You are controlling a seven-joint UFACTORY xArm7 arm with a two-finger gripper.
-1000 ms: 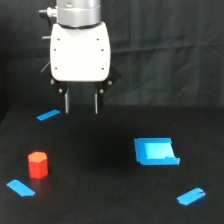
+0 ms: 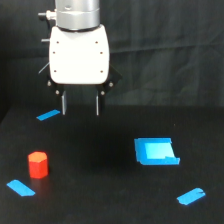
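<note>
The white robot hand [image 2: 81, 98] hangs upper left in the camera view, its two dark fingers apart with nothing visible between them, so it is open. It is above the dark table, clear of the objects. A red hexagonal block [image 2: 38, 164] sits at the lower left. A blue taped square [image 2: 157, 152] with a paler middle lies at the right.
Short blue tape strips lie at the back left [image 2: 49, 114], front left [image 2: 21, 188] and front right [image 2: 191, 196]. The middle of the dark table [image 2: 105, 180] is clear. A dark curtain hangs behind.
The gripper has moved very slightly down and to the left. The block and tape have not moved.
</note>
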